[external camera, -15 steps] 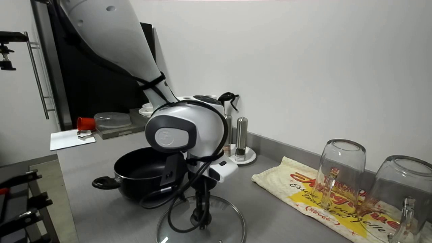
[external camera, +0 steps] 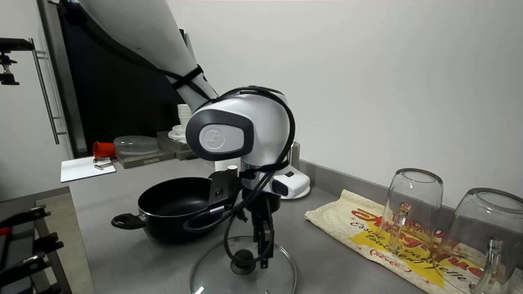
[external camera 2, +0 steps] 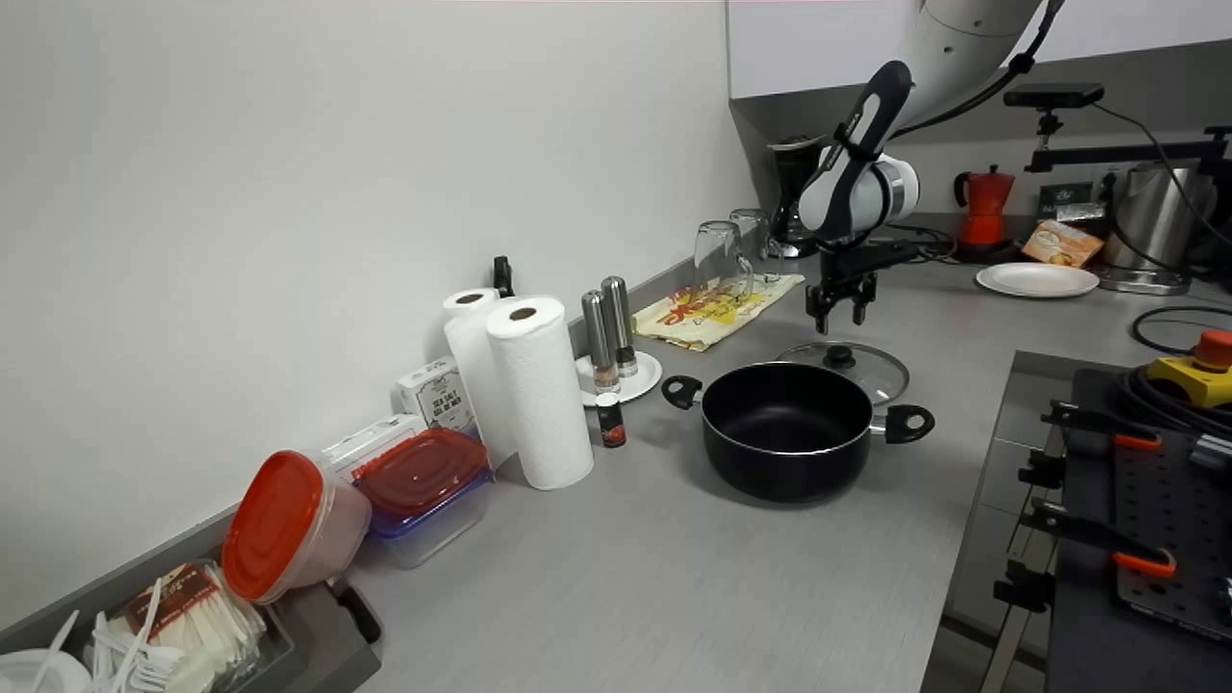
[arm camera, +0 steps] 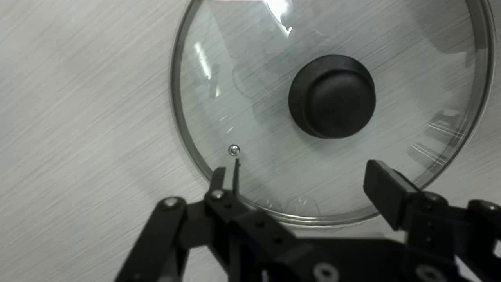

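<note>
A clear glass lid [external camera: 279,274] with a black knob [external camera: 243,262] lies flat on the counter, and the wrist view shows the knob [arm camera: 332,96] from above. My gripper hangs over the lid with its two black fingers spread apart and only the glass beneath visible between them. In that view the knob sits beyond the fingertips, not between them. From the second exterior view, the gripper [external camera 2: 840,318] is raised above the lid [external camera 2: 884,370], clear of it. Beside the lid stands an empty black pot [external camera 2: 785,433] with two side handles, uncovered.
A printed cloth [external camera: 372,235] with upturned glass mugs [external camera: 414,206] lies along the wall. Paper towel rolls [external camera 2: 537,393], steel grinders on a white plate [external camera 2: 647,375] and a small spice jar [external camera 2: 609,421] stand near the pot. The front middle counter [external camera 2: 693,577] is bare.
The arm has risen and shifted to the right in exterior view 1, lifting the gripper off from around the knob. The lid and pot have stayed in place.
</note>
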